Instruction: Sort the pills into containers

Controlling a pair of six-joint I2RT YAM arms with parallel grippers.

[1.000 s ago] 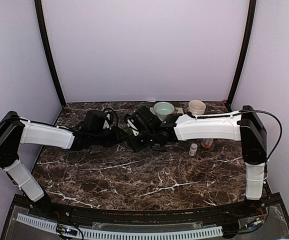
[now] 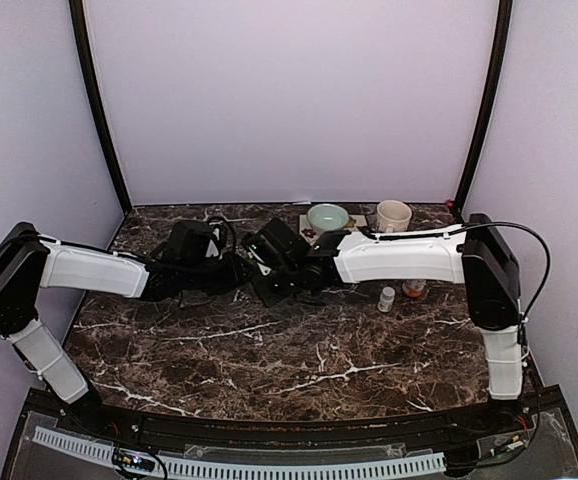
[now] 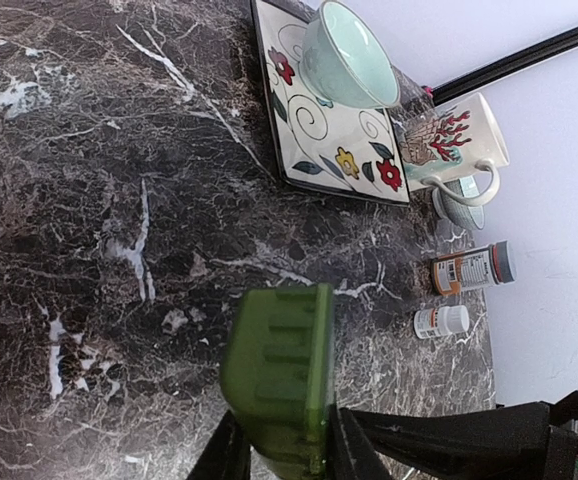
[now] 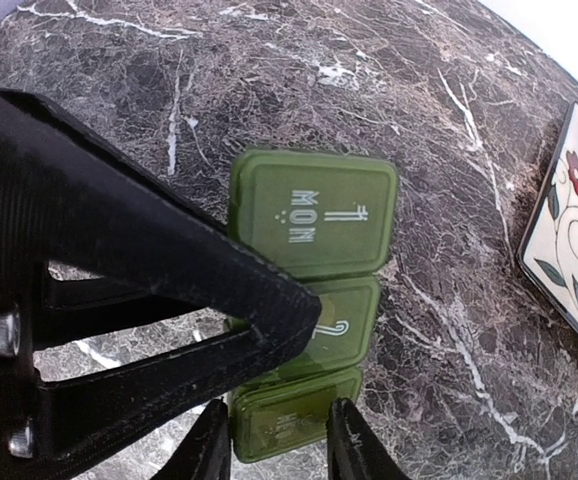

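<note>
A green pill organizer (image 3: 279,375) is up off the table, with my left gripper shut on its lower part. The right wrist view shows its lids (image 4: 314,212), one marked MON, all down; the left gripper's dark fingers (image 4: 259,300) cross in front of it. My right gripper is at the organizer's near end, one fingertip at each side of the lowest compartment; whether they press on it cannot be told. No loose pills show. Two pill bottles, an amber one (image 3: 469,268) and a small white one (image 3: 441,321), lie to the right in the left wrist view.
At the back right a patterned tray (image 3: 314,150) bears a pale green bowl (image 3: 354,60). Beside it stands a white mug (image 2: 393,214) with a coral print. The front of the marble table (image 2: 269,370) is clear.
The right arm has shifted slightly left and its forearm sits a little lower. The left arm stays where it was, the organizer still at its fingers.
</note>
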